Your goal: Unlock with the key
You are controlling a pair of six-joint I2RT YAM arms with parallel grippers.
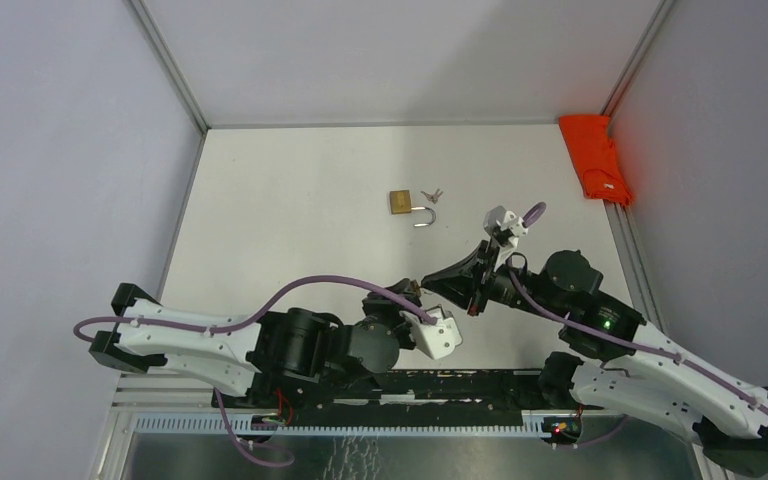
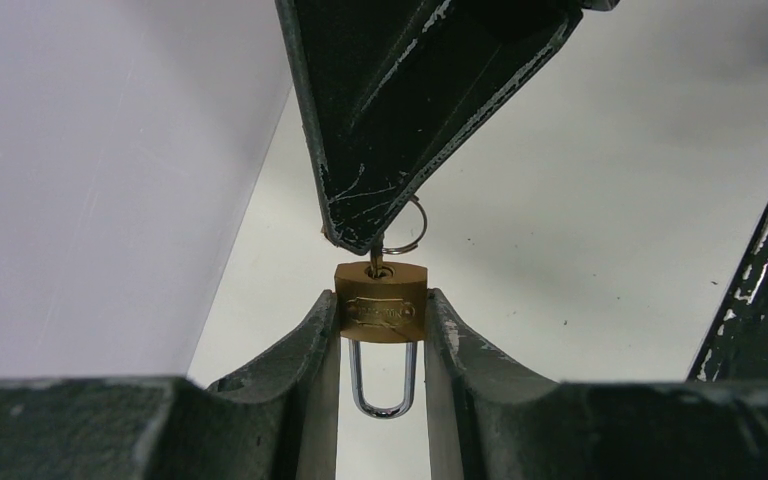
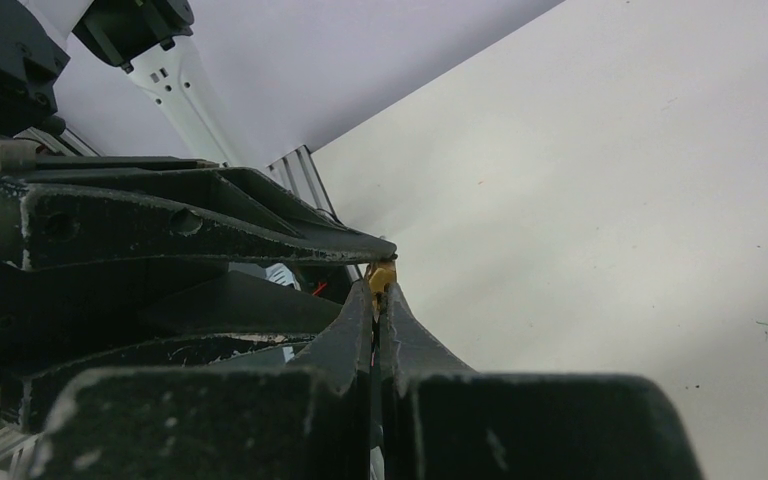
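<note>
A brass padlock point(image 2: 381, 300) is between the fingertips of my left gripper, its steel shackle hanging below. A key point(image 2: 376, 255) with a ring stands at the keyhole on its top face, with my right gripper's tip just above. In the right wrist view my right gripper is shut at the brass, the key mostly hidden. From above, both grippers point(image 1: 422, 282) meet near the front centre of the table.
Another padlock point(image 1: 400, 202) with an open shackle and some loose keys point(image 1: 433, 195) lie at the back centre. A red cloth point(image 1: 592, 155) lies at the right edge. The table's left is clear.
</note>
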